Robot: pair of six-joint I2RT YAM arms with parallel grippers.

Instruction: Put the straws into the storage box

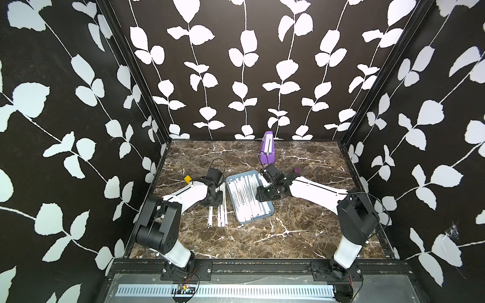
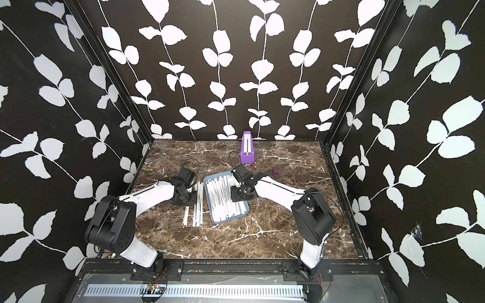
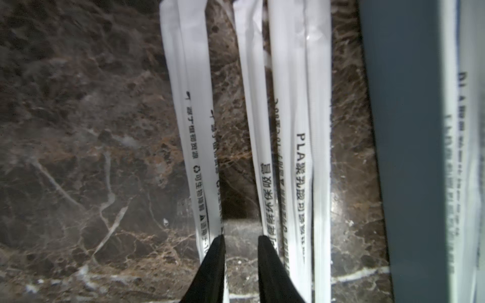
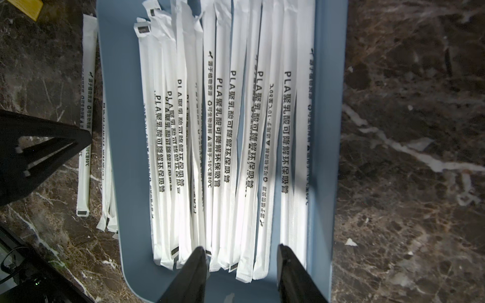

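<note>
Wrapped white straws [image 3: 288, 126] lie on the marble table left of the blue-grey storage box [image 4: 323, 166], a separate pair [image 3: 194, 126] apart from the rest. Many straws [image 4: 222, 141] lie in rows inside the box. My left gripper is over the loose straws, its fingertips parted at the gap between the pair and the others; contact cannot be told. My right gripper hangs over the box's straws near their lower ends, fingers apart with nothing visibly held.
A purple container [image 1: 267, 156] with straws stands behind the box. A small yellow object [image 1: 188, 179] lies at left, a small dark-purple one [image 2: 275, 171] at right. The table's front strip is clear.
</note>
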